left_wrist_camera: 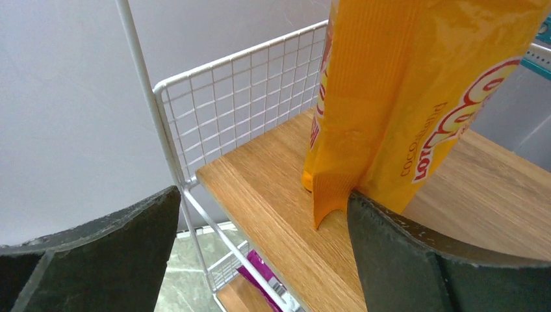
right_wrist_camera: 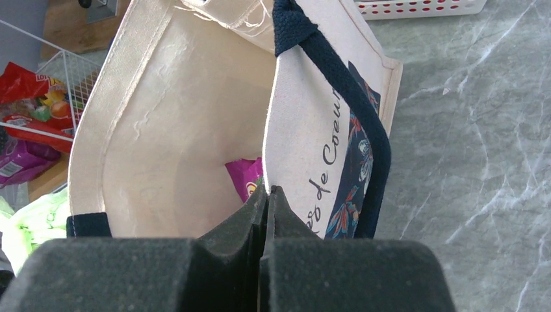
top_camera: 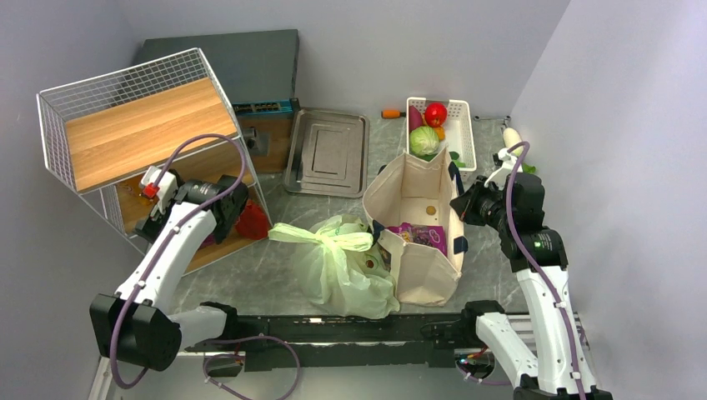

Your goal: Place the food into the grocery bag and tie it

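Note:
The cream grocery bag (top_camera: 410, 183) stands upright with its mouth spread wide and a purple packet (top_camera: 421, 235) inside. At its right rim, my right gripper is shut, with the thin cloth edge running between its fingertips. My left gripper is open at the rack's middle shelf, nothing between its fingers. Beside its right-hand finger an orange food packet (left_wrist_camera: 383, 123) stands on the wooden shelf (left_wrist_camera: 279, 214); the packet's top is out of frame. From above, the left fingertips are hidden by the arm and rack.
The wire rack's upper board (top_camera: 150, 133) is bare. A tied green plastic bag (top_camera: 346, 271) sits left of the grocery bag. Behind are an empty metal tray (top_camera: 327, 154) and a white basket (top_camera: 463, 137) of vegetables. Red packets (right_wrist_camera: 36, 104) lie on the rack.

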